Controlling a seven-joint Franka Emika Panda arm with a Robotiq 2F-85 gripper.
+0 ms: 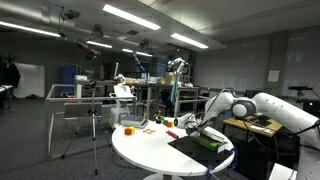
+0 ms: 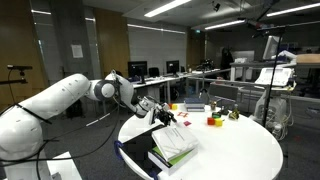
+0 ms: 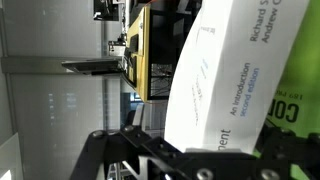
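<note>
A pale book with printed text [image 3: 228, 75] fills the middle of the wrist view, its cover reading "An Introduction, second edition". A green book [image 3: 295, 95] with large dark lettering lies alongside it at the right. In exterior view 2 a white-covered book [image 2: 176, 138] rests tilted over green and white ones on the near part of the table. My gripper is open, its dark fingers spread along the bottom of the wrist view, close to the pale book. From outside, the gripper [image 2: 163, 116] appears just behind the books; contact cannot be made out.
The round white table [image 1: 142, 152] has a wide clear area away from the arm. Red and yellow blocks [image 2: 214, 122] and a small stack of grey-blue books sit toward its far side. A dark mat [image 1: 186, 147] lies beneath the books.
</note>
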